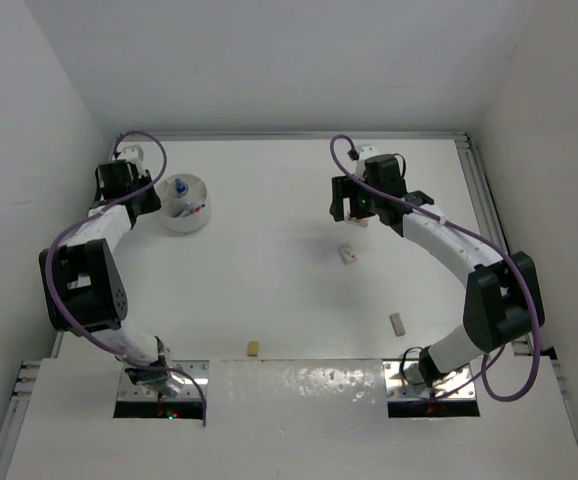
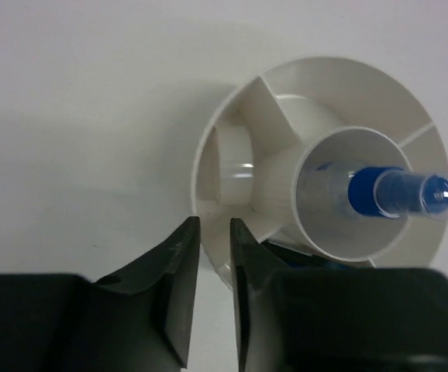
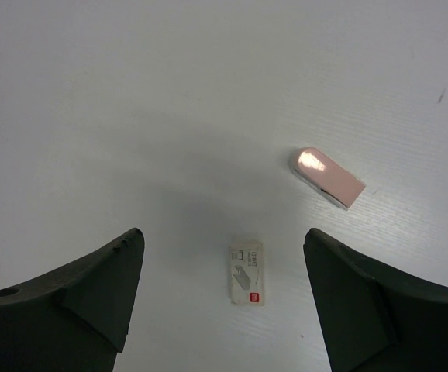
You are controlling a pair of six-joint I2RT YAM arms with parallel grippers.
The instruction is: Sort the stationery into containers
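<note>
A white round divided container (image 1: 183, 222) stands at the left, holding a blue clear cylinder (image 2: 410, 191) in its central cup and small items in other sections. My left gripper is just above its left rim, fingers a little apart, nothing clear between them. My right gripper is wide open over the table. Below it in the right wrist view lie a pink item (image 3: 329, 177) and a small pale packet marked in red (image 3: 247, 283), neither between the fingers in a grasp.
A yellow block (image 1: 253, 348) lies at the front middle and a grey bar (image 1: 396, 324) at the front right. The middle of the table is clear. Walls stand close at both sides.
</note>
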